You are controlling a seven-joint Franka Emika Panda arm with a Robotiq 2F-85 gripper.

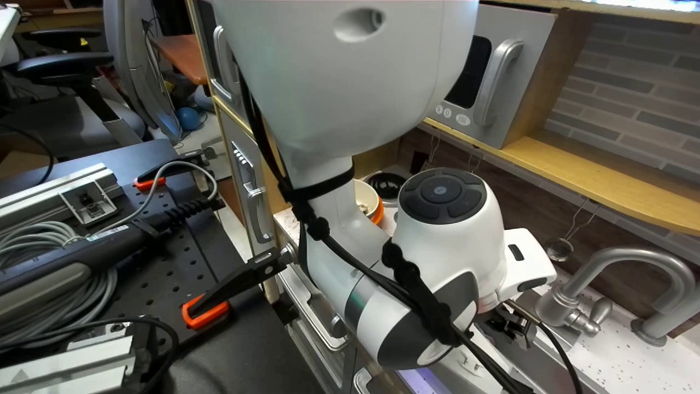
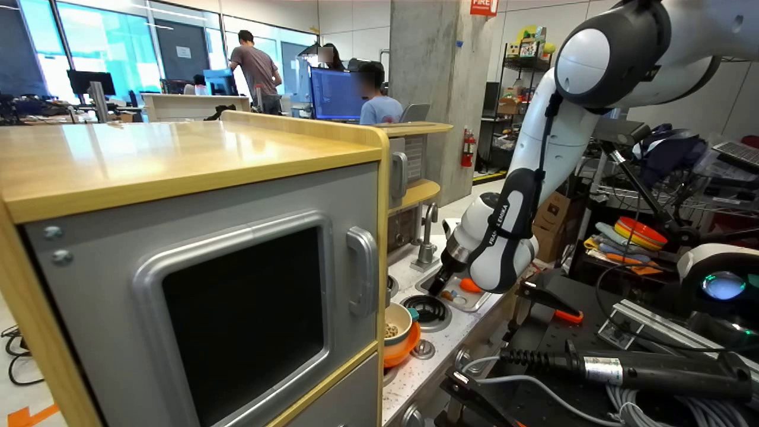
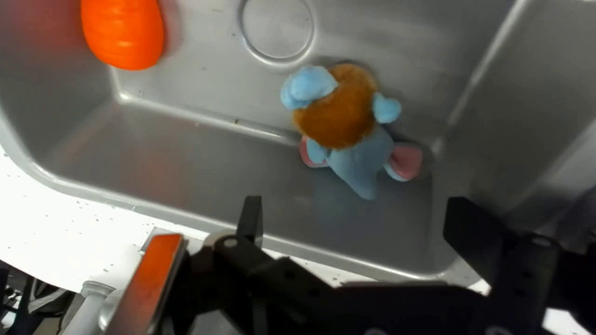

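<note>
In the wrist view, a plush toy [image 3: 341, 109] with a brown middle, light-blue limbs and pink patches lies on the floor of a grey metal sink [image 3: 195, 156], against its wall near a corner. My gripper is open, its two dark fingers wide apart and nothing held between them. The toy shows beyond the fingertips, between them in the picture; how far apart they are in height I cannot tell. An orange object [image 3: 124, 33] rests in the same sink at the upper left. In exterior view 2 the gripper [image 2: 435, 290] points down at the sink's edge.
A silver faucet [image 2: 427, 242] stands behind the sink. Beside the basin is a black burner [image 2: 427, 309], and a bowl [image 2: 398, 324] sits on an orange dish [image 2: 404, 349]. A shelf with a microwave [image 1: 479, 79] overhangs the counter.
</note>
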